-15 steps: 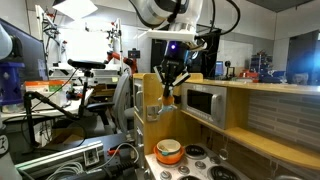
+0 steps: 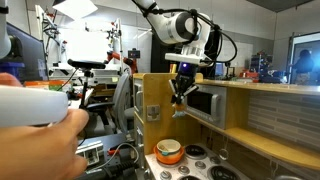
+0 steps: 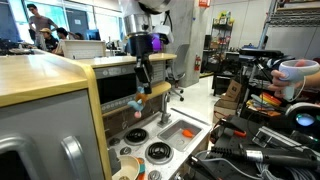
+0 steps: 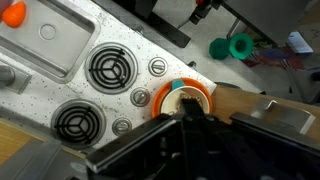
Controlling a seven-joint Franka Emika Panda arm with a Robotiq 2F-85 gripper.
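My gripper (image 2: 179,99) hangs in the air above the stove end of the counter. It is shut, and the frames show nothing clearly between its fingers. A small light-blue patch (image 3: 136,105) shows just below it in exterior view 2; I cannot tell whether it is part of the gripper. Below stands a white bowl (image 2: 168,147) nested in an orange bowl (image 2: 170,158). In the wrist view the dark fingers cover the lower part of the white bowl (image 4: 183,101), and a teal piece (image 4: 177,84) shows at its edge.
Coil burners (image 4: 111,66) and knobs lie beside the bowls. A metal sink (image 4: 45,42) holds an orange item (image 4: 46,31). A microwave (image 2: 204,104) stands behind, and a wooden cabinet panel (image 2: 151,105) rises beside the arm.
The gripper has moved to the right in exterior view 1 and a little lower, with the light-blue patch moving along beneath it. The bowls have stayed in place.
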